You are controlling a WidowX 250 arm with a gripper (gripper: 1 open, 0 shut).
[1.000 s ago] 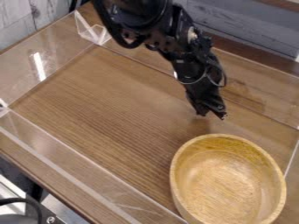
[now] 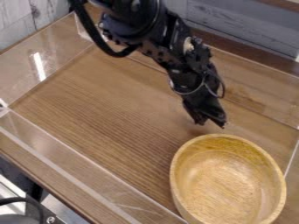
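Note:
My black gripper [image 2: 205, 114] hangs low over the wooden tabletop [image 2: 100, 131], right of the centre of the camera view, above and behind a large yellow bowl [image 2: 228, 192]. It looks shut, and I see nothing between its fingers.
The bowl fills the lower right of the table. Clear plastic walls [image 2: 26, 61] line the left side, and a pale wall stands at the back. The left and middle of the table are bare.
The arm and gripper have moved toward the front of the table, a little closer to the bowl, and slightly left. The bowl has not moved.

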